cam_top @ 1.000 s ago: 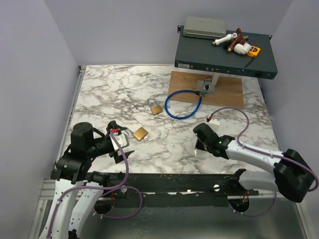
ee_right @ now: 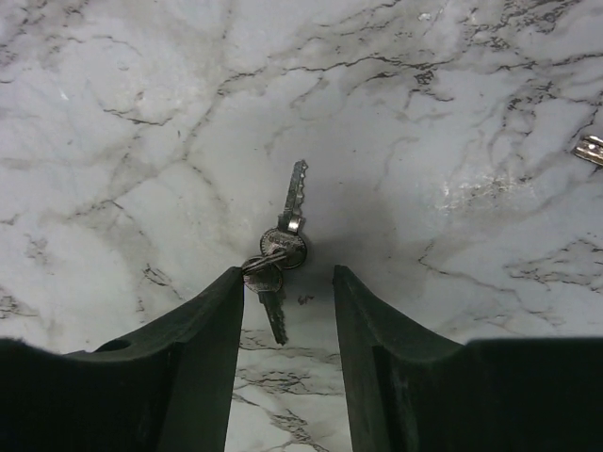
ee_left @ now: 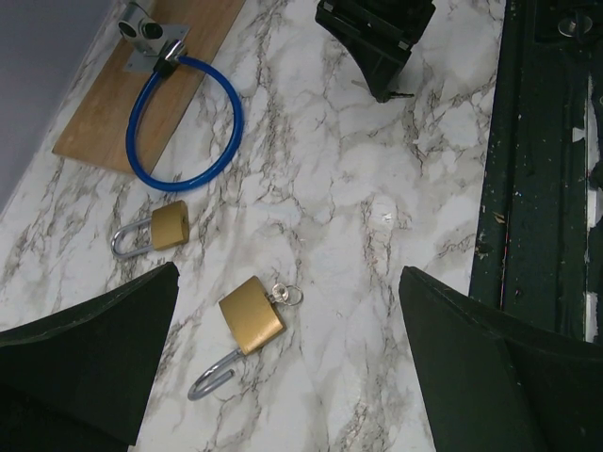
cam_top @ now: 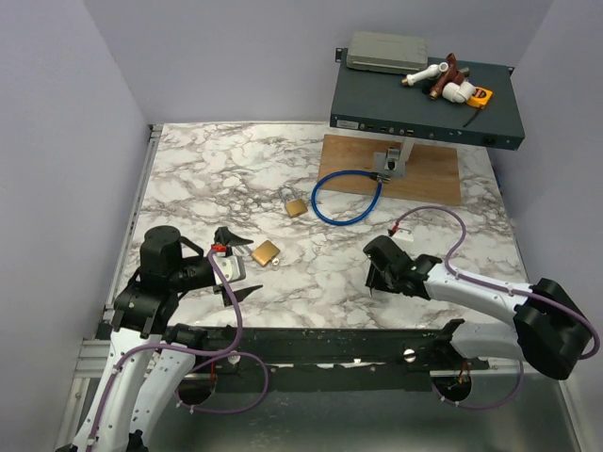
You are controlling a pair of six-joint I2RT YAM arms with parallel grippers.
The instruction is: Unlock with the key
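In the left wrist view a brass padlock lies on the marble table with its shackle swung out and a small ring with a key bow at its body. My left gripper stands open to the left of this padlock. A second brass padlock lies farther back beside the blue cable; whether it is locked I cannot tell. In the right wrist view a pair of keys on a ring lies on the marble. Over them my right gripper is open, holding nothing; its left finger tip comes near the ring.
A blue cable lock loops out from a metal bracket on a wooden board. Above the board hangs a dark shelf. Clear marble lies between the two grippers.
My left gripper has shifted slightly right toward the nearer padlock since a second ago. The right gripper has moved a little toward the front edge, covering the keys from above. The padlocks have not moved.
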